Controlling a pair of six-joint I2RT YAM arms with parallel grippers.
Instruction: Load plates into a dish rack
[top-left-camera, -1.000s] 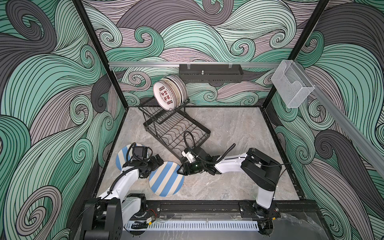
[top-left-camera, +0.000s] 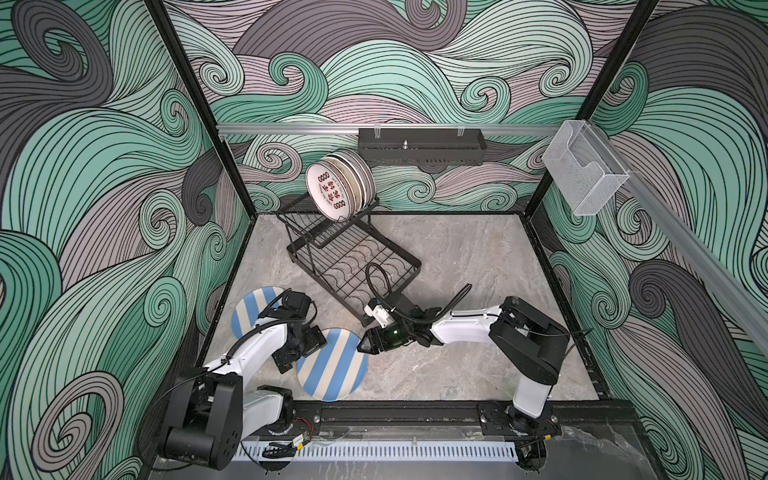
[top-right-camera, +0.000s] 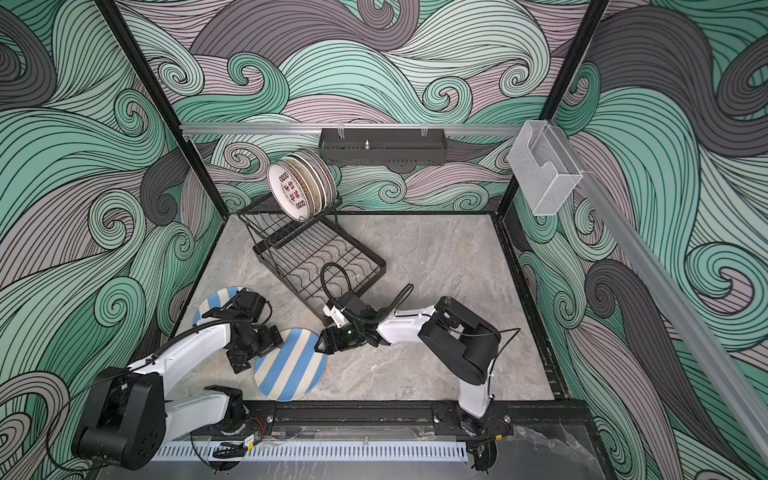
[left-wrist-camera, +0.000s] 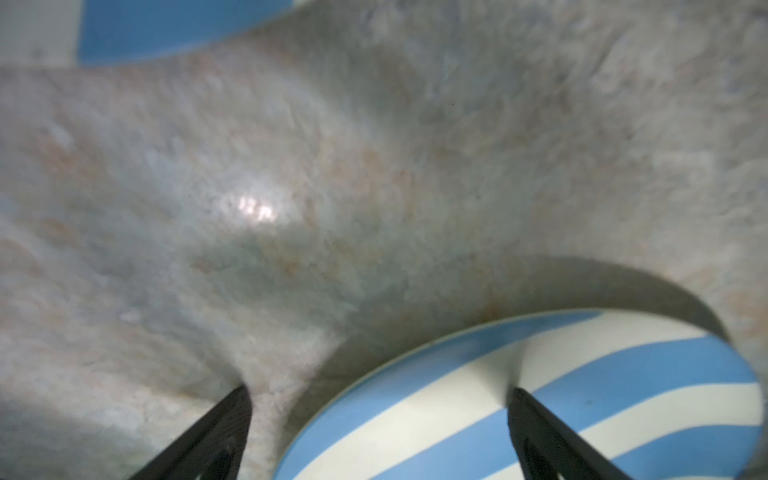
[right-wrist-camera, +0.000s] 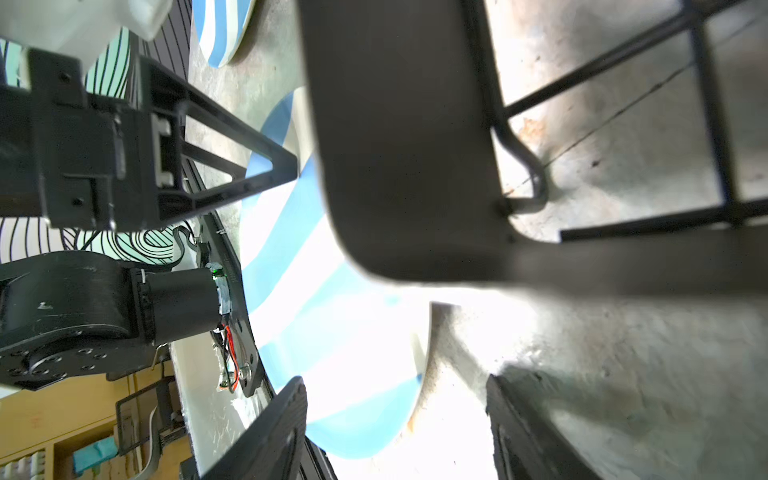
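Observation:
A blue-and-white striped plate (top-left-camera: 331, 366) lies flat on the table near the front edge. Another striped plate (top-left-camera: 248, 312) lies to its left, partly covered by my left arm. At the near plate's left side my left gripper (top-left-camera: 303, 352) is open; in the left wrist view its fingers (left-wrist-camera: 552, 440) are wide apart, one overlapping the plate's edge in view. My right gripper is open at the plate's right side, with nothing held between its fingers. The black wire dish rack (top-left-camera: 344, 264) stands behind, its front corner close to the right gripper.
Several bowls or plates (top-left-camera: 329, 190) stand on edge in the rack's raised back tier, while its lower tier looks empty. A white mesh holder (top-left-camera: 582, 172) hangs on the right rail. The table's right and back right (top-left-camera: 480, 256) are free.
The near plate has shifted slightly toward the front edge. My left gripper has turned and come nearer the front, its fingers now visibly spread. The right arm has barely moved.

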